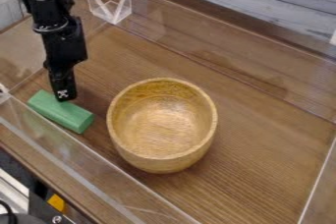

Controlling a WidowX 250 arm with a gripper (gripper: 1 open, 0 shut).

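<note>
The black gripper [63,92] hangs at the left, just above and behind a green rectangular block [59,112] lying on the wooden table. The fingers look shut, with nothing visible between them. A large yellow bowl [161,125] sits to the right of the block.
The wooden table [243,61] is mostly clear at the back and on the right. A clear edge strip runs along the front left, with cables beyond it. A clear V-shaped piece [113,7] stands at the back left.
</note>
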